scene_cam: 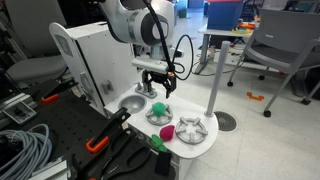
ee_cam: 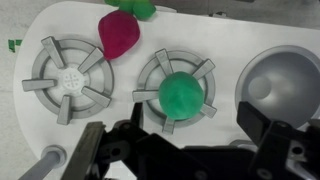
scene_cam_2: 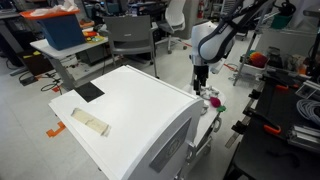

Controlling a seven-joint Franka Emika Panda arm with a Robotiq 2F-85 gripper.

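Note:
A round green object [ee_cam: 181,95] rests on the middle burner grate [ee_cam: 148,77] of the white toy kitchen top [scene_cam: 190,147]. My gripper is open above it. In the wrist view, the green object shows between the spread fingers, with nothing held. From exterior view 1, the gripper [scene_cam: 158,90] hangs over the kitchen top, clear of the green object [scene_cam: 158,107]. A pink-red object [ee_cam: 118,33] lies between the two grates, near the edge.
An empty second grate [ee_cam: 68,80] is on one side, a grey sink bowl [ee_cam: 280,85] with a faucet [scene_cam: 145,83] on the other. A white post [scene_cam: 216,75] rises from the kitchen top. Past the edge lies another green item [scene_cam: 157,143].

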